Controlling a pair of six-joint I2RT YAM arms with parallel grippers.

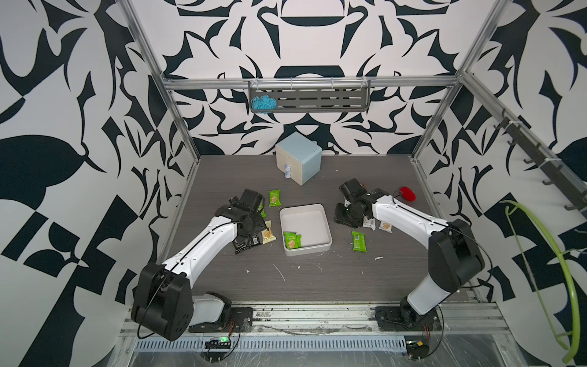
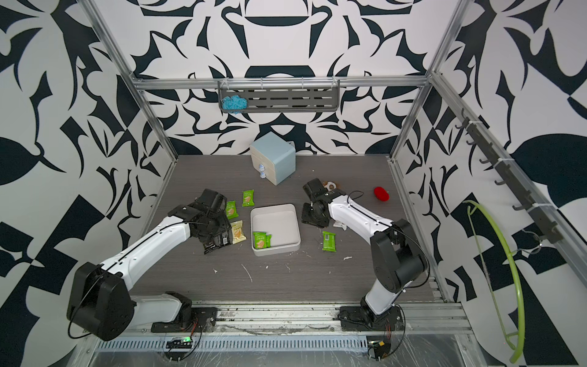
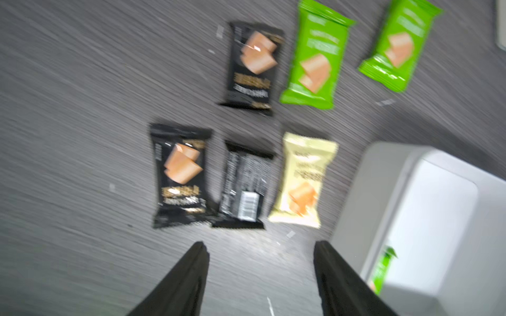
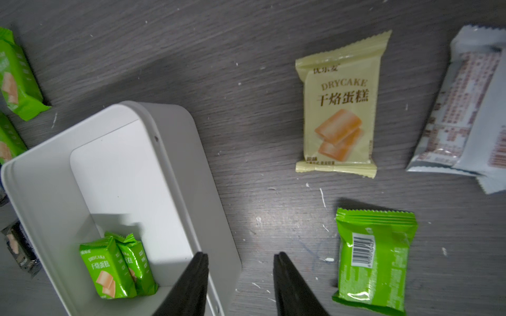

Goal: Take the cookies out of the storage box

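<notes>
The white storage box (image 1: 305, 218) stands mid-table. Two green cookie packets lie together in its near left corner; the left wrist view shows only a green bit (image 3: 382, 268) behind the wall. My left gripper is open and empty, above the table left of the box, close to the black and cream packets. My right gripper is also open with nothing between its fingers, over the box's right wall and the strip of table beside it.
Left of the box lie black packets (image 3: 181, 173), a cream packet (image 3: 304, 179) and green packets (image 3: 319, 55). To its right are another cream packet (image 4: 342, 113), a white packet (image 4: 463, 110) and a green packet (image 4: 373, 258). A blue cabinet (image 1: 300, 156) stands behind.
</notes>
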